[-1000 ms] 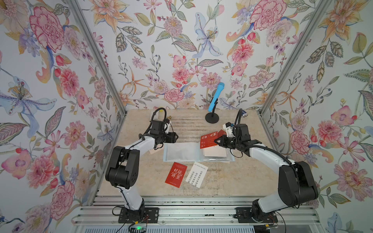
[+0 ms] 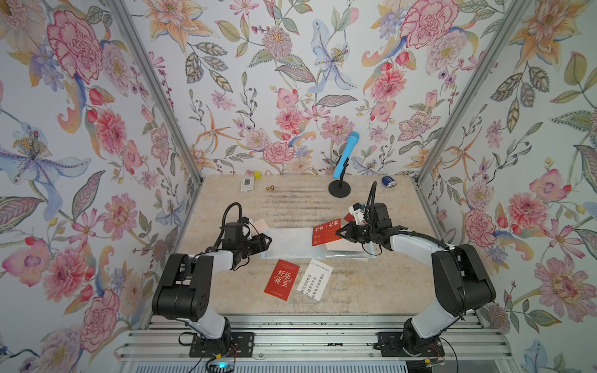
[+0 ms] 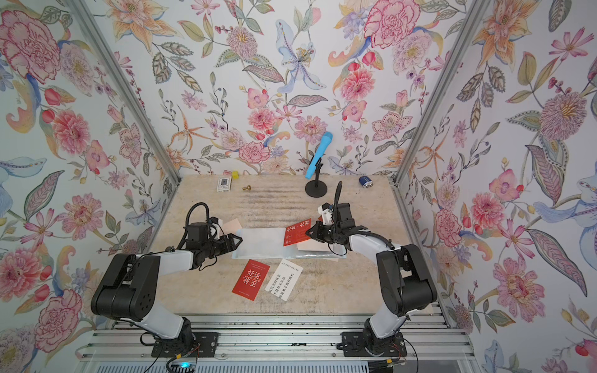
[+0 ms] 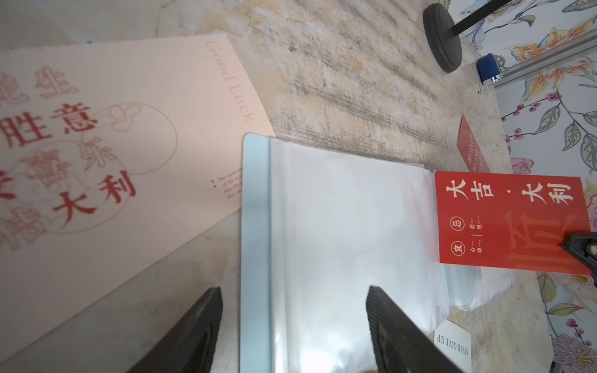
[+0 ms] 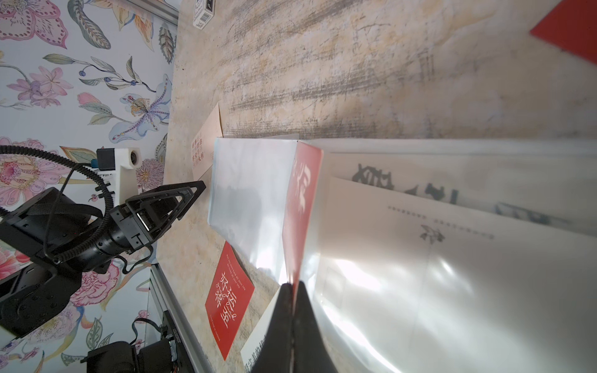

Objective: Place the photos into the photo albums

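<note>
An open album [image 2: 286, 242] lies mid-table, with translucent pages and cards under the right side. My right gripper is shut on a red 大吉·大利 card [image 4: 503, 220], held upright over the album's right part. My left gripper stands open over the album's left edge, nothing between its fingers, beside a pink card [image 4: 112, 161]. A red 好运 card [image 2: 281, 279] and a white text card [image 2: 314, 279] lie in front of the album.
At the back stand a blue object on a black stand [image 2: 339, 187], a blue cylinder [image 2: 388, 181], a small white box [image 2: 247, 183] and small items. Another red card [image 4: 469, 140] lies behind the album's right part. The back middle of the table is clear.
My left gripper has moved leftward and toward the front, down to the album's left edge. The right gripper has shifted slightly left and forward with the red card.
</note>
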